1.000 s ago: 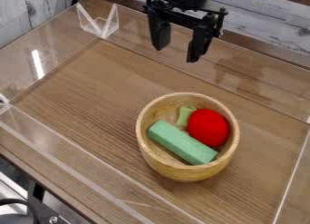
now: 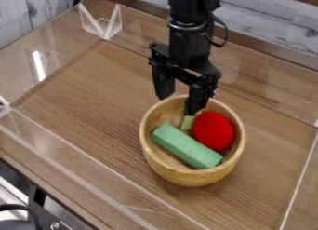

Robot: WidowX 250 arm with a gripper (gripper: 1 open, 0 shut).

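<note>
The black gripper (image 2: 183, 85) hangs open over the back rim of a wooden bowl (image 2: 166, 174), with nothing visible between its fingers. In the bowl lie a long green block (image 2: 187, 147), a red round object (image 2: 214, 132) at the right and a small light-green piece (image 2: 188, 123) near the back, partly hidden.
The wooden table (image 2: 74, 103) is clear left and right of the bowl. A clear plastic V-shaped object (image 2: 104, 20) stands at the back left edge. A dark cable shows at the bottom left corner.
The gripper has moved down and toward the viewer, from the back of the table to just over the bowl. The bowl and its contents look unchanged.
</note>
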